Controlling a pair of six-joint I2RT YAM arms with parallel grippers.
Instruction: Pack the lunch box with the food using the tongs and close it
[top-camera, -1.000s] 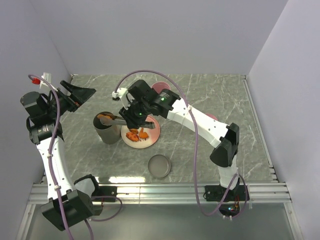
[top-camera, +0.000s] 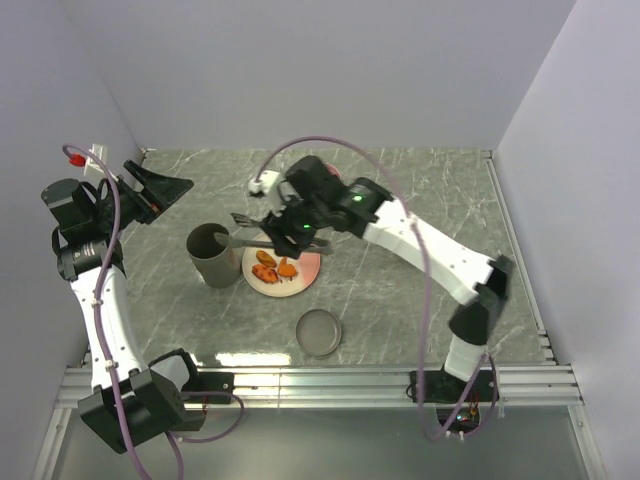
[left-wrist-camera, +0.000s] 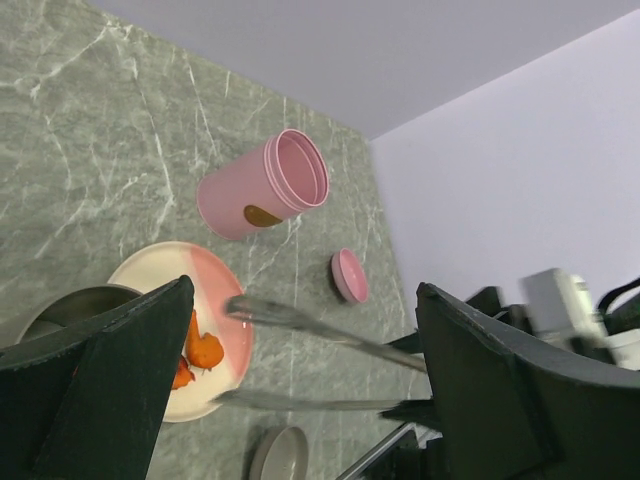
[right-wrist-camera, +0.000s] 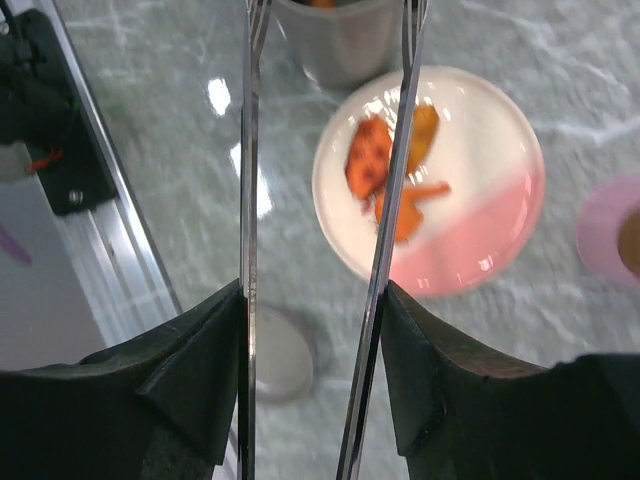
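A grey-brown cup (top-camera: 205, 262) stands left of a pink-and-cream plate (top-camera: 305, 268) holding orange food pieces (top-camera: 265, 273). My right gripper (top-camera: 233, 229) reaches over the plate near the cup's rim, its long blades apart with nothing seen between them; in the right wrist view the cup is at the top, with orange inside. My left gripper (top-camera: 171, 203) hangs open and empty above the table's left side.
A pink cup (left-wrist-camera: 235, 200) stands behind the plate, and a small pink bowl (left-wrist-camera: 348, 276) sits beyond. A grey dish (top-camera: 318, 332) lies near the front edge. The table's right side is clear but for the small pink bowl under the right arm.
My right gripper has backed rightward out of the cup, and the orange piece at its blades is no longer seen between them. The right arm is blurred; the left is nearly still.
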